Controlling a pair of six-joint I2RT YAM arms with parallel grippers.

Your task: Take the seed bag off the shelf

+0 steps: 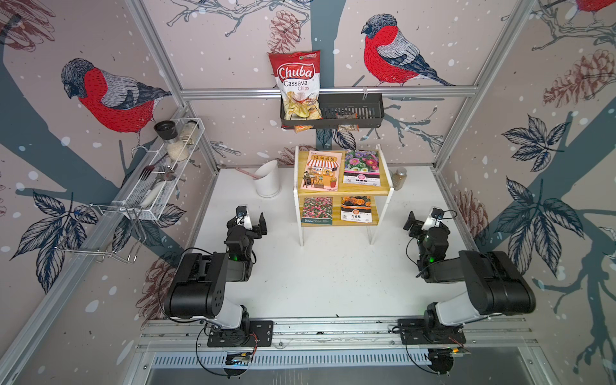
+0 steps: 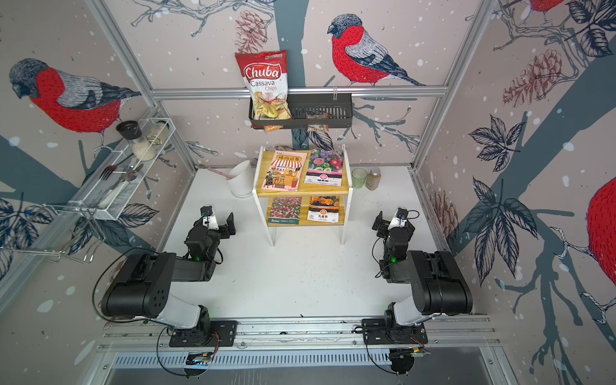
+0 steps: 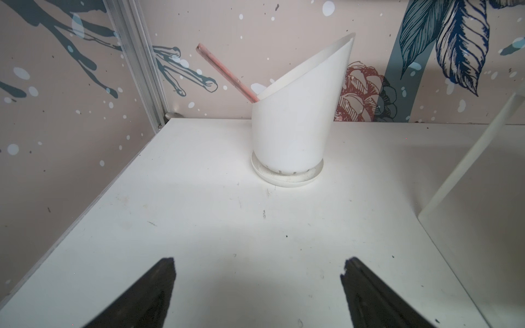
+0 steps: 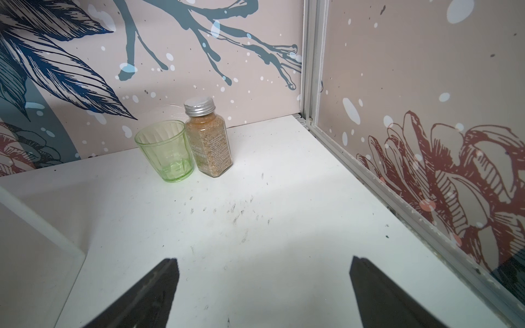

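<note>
A small two-tier wooden shelf (image 1: 344,190) with white side frames stands at the back middle of the table. On its upper tier lean an orange illustrated packet (image 1: 320,170) and a packet with pink and purple flowers (image 1: 362,168). The lower tier holds a pink-flower packet (image 1: 317,210) and an orange-flower packet (image 1: 356,209). Left of the shelf and nearer the front, my left gripper is open and empty. My right gripper stands open on the right side, also empty. Both are clear of the shelf.
A white slanted pot (image 3: 292,120) stands behind my left gripper. Beyond the right one are a green glass (image 4: 166,153) and a spice jar (image 4: 209,139). A dark wall basket (image 1: 351,118) with a chip bag (image 1: 299,86) hangs above the shelf. The table front is clear.
</note>
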